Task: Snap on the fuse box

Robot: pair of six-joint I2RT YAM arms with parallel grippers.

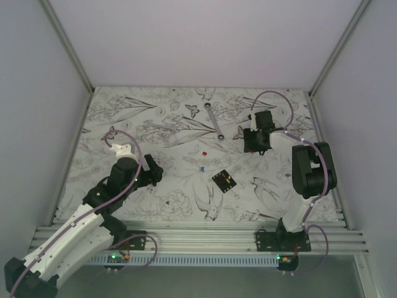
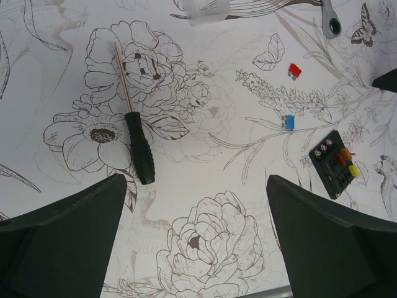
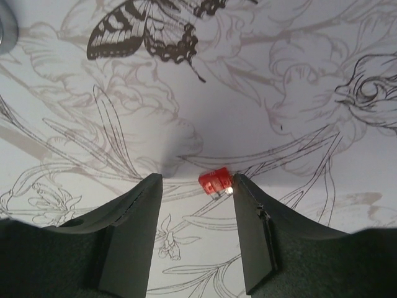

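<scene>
A small red fuse lies on the patterned table between the fingertips of my right gripper, which is part open and low over it, the piece touching or nearly touching the right finger. The black fuse box with coloured fuses sits near the front middle. A blue fuse and another red fuse lie loose beside it. My left gripper stands open over the left of the table, nothing between its fingers.
A wrench lies at the back middle. In the left wrist view are a screwdriver and a clear plastic object. Metal rails edge the table's front.
</scene>
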